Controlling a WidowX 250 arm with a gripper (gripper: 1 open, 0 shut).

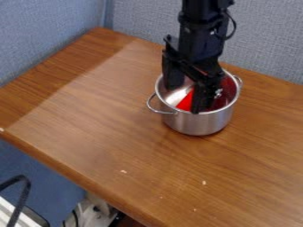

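A steel pot (196,122) with loop handles stands on the wooden table (95,133). Inside it lies a red object (185,101), mostly hidden behind the arm. The black gripper (187,89) reaches down into the pot from above, open, its fingers over and around the red object. Whether they touch it cannot be seen clearly.
The table is clear to the left and front of the pot. A grey-blue padded wall runs along the back and left. A black cable and white equipment show below the table's front-left edge.
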